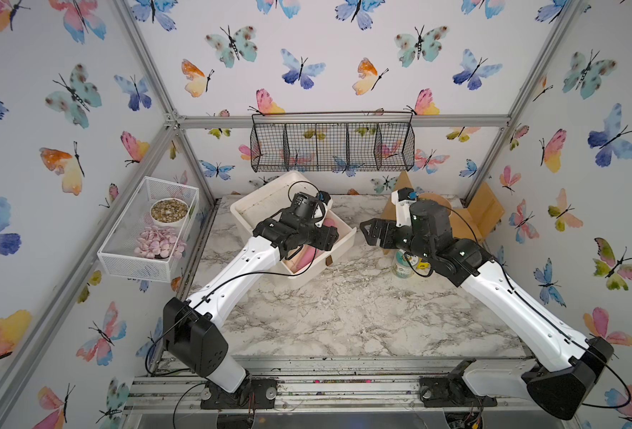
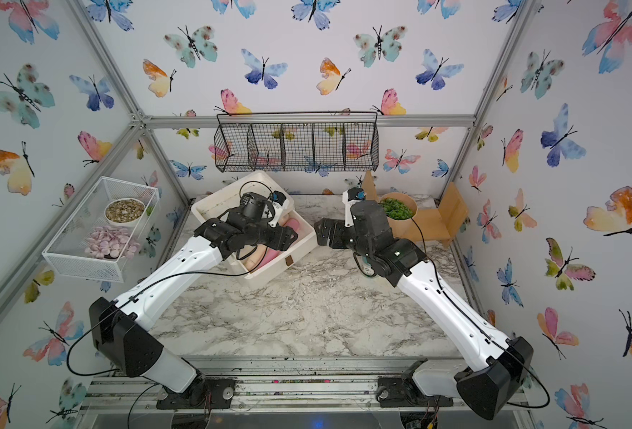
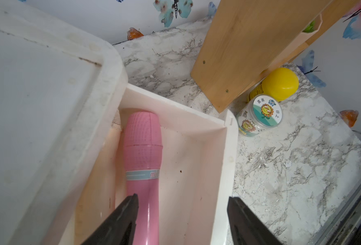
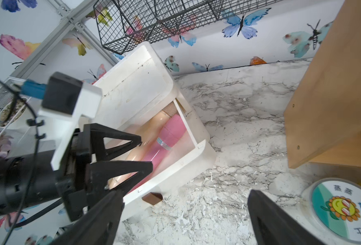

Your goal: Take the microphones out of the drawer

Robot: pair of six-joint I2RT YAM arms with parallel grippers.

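Note:
The pink microphone point(image 3: 142, 143) lies lengthwise in the pulled-out white drawer point(image 3: 229, 163), beside a beige one point(image 4: 151, 128). My left gripper hangs above that drawer, its fingers apart and empty, one over the pink microphone, the other near the drawer's outer wall; the top views show it mostly hiding the drawer. My right gripper is open and empty, off to the right of the drawer, over the table beside a round lidded tub.
A wooden shelf point(image 4: 319, 102) with a plant, a lidded tub point(image 4: 341, 208) and a yellow object point(image 3: 281, 83) stand at right. A mesh basket point(image 1: 148, 264) hangs at left, a wire rack point(image 1: 332, 143) at the back. The front table point(image 1: 358, 314) is clear.

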